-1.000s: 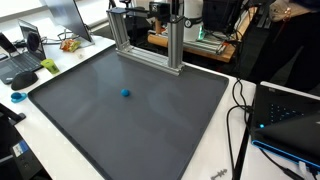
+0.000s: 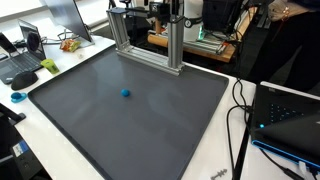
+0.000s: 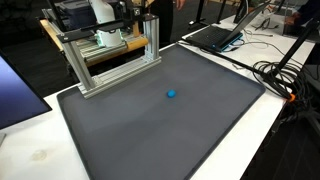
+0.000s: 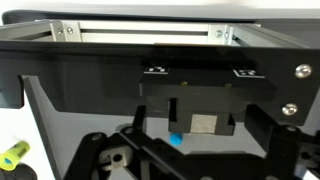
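Observation:
My gripper stands open in the wrist view, one black finger (image 4: 134,132) to the left and the other (image 4: 257,127) to the right. Between and beyond the fingers shows a dark block with a pale square patch (image 4: 203,124), set against a wide black bar (image 4: 90,88); whether the fingers touch it I cannot tell. A small blue round piece lies alone on the grey mat, in exterior view 1 (image 2: 126,93), in exterior view 2 (image 3: 171,93) and low in the wrist view (image 4: 176,139). The fingertips cannot be made out in the exterior views.
An upright metal frame (image 3: 122,76) stands on the mat's edge. Most of the grey mat (image 2: 135,130) is clear. A yellow-green item (image 2: 49,65) sits off the mat at the left, and a laptop (image 3: 218,36) stands behind. Cables (image 2: 238,105) run beside the mat.

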